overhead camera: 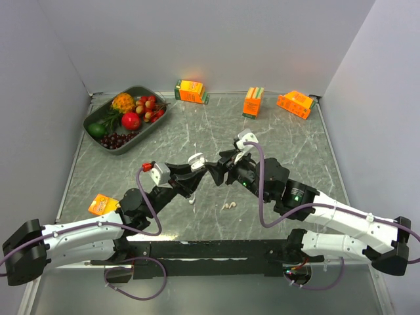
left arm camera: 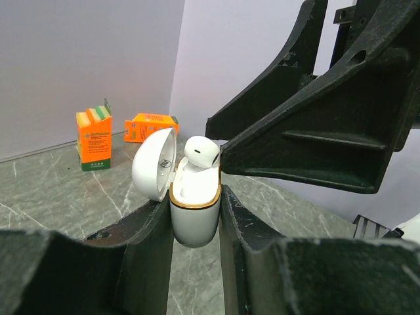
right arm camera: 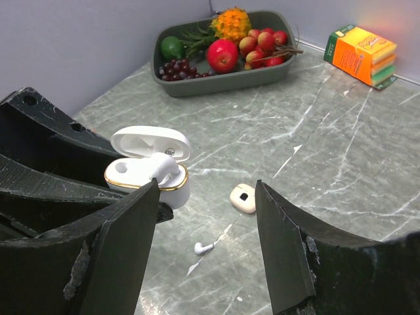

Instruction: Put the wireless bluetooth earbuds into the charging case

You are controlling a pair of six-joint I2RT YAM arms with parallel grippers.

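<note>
My left gripper [overhead camera: 192,178] is shut on the white charging case [left arm camera: 195,220], held upright with its lid [left arm camera: 147,164] open. An earbud [left arm camera: 199,151] sits in the case's top, tilted and sticking up. My right gripper [overhead camera: 219,167] is right beside the case, its fingers parted, one touching or nearly touching the case and earbud in the left wrist view; whether anything is between them is unclear. A loose earbud [right arm camera: 202,248] lies on the table.
A fruit tray [overhead camera: 115,149] stands back left. Orange boxes [overhead camera: 295,104] line the back, another [overhead camera: 102,204] lies front left. Small pale pieces [overhead camera: 230,205] lie on the table at centre. The right of the table is clear.
</note>
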